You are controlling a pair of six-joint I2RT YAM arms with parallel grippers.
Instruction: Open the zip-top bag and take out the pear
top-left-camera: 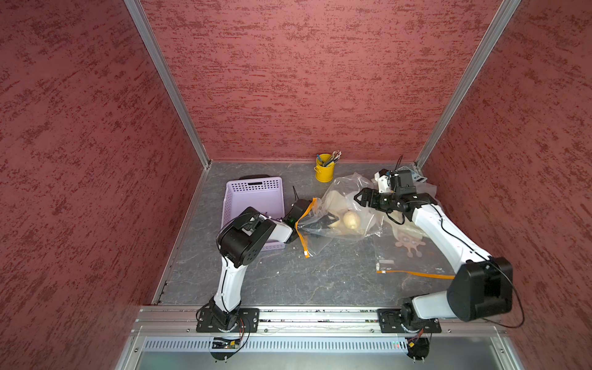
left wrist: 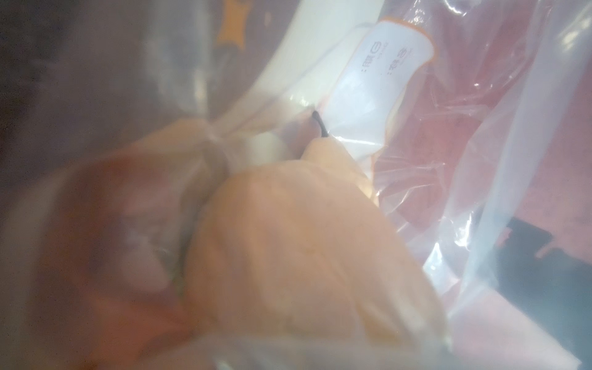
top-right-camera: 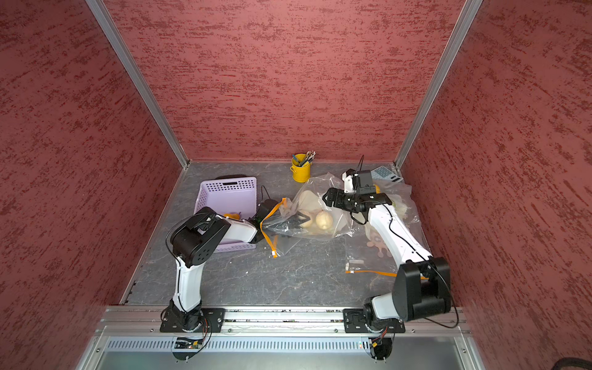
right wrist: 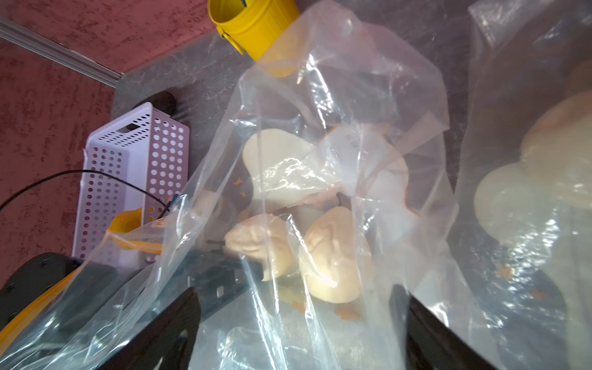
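Observation:
The clear zip-top bag lies with its orange-edged mouth on the left. Two pale pears lie inside: the nearer pear and a second pear, whose dark stem points up. My left gripper reaches through the mouth into the bag, up against the nearer pear; its finger gap is hidden by film and fruit. A large pear fills the middle of the left wrist view, blurred through plastic. Over the bag's right side stands my right gripper, its fingers wide apart.
A lilac basket stands under the left forearm. Behind the bag is a yellow bucket with tools. Another zip bag with contents lies under the right arm. The front middle of the table is bare.

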